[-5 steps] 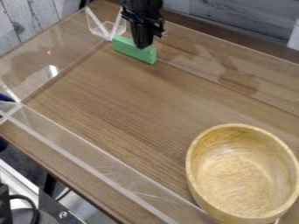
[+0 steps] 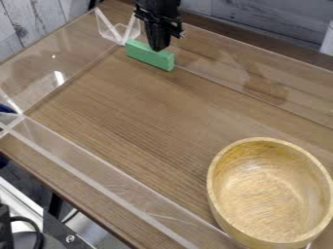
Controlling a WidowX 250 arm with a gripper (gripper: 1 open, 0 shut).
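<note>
A black gripper [image 2: 158, 43] reaches down from the top of the view, just above a green rectangular block [image 2: 150, 57] that lies on the wooden table [image 2: 130, 136] near the back. The gripper's fingertips look close together at the block's upper edge; whether they touch it is unclear.
A large pale yellow round bowl [image 2: 267, 195] stands at the front right. Clear plastic edging runs along the table's left side, with black cables at the lower left corner. The middle and back right of the table are clear.
The gripper has risen very slightly from the green block; otherwise little differs.
</note>
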